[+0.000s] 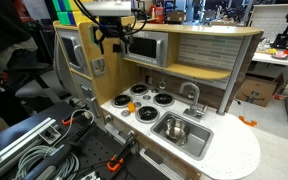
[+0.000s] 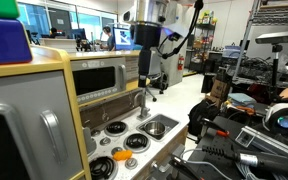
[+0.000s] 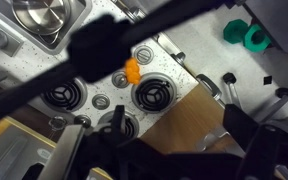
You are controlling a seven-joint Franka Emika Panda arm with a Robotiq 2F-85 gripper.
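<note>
My gripper [image 1: 113,47] hangs high above the stove's left side, in front of the microwave, with its fingers apart and nothing between them. In the wrist view the dark gripper faces down over the stovetop and the brown wooden front panel. A small orange object [image 1: 132,106] lies on the stove among the burners, well below the gripper; the wrist view shows this orange object [image 3: 132,71] too. Inside the sink [image 1: 195,144] sits a metal pot [image 1: 178,130].
A microwave [image 1: 144,47] stands under the wooden shelf [image 1: 204,70], close behind the arm. Left of the stove rises a wooden cabinet [image 1: 76,52]. The white counter [image 1: 234,155] right of the sink is bare. A faucet [image 1: 193,100] rises behind the sink.
</note>
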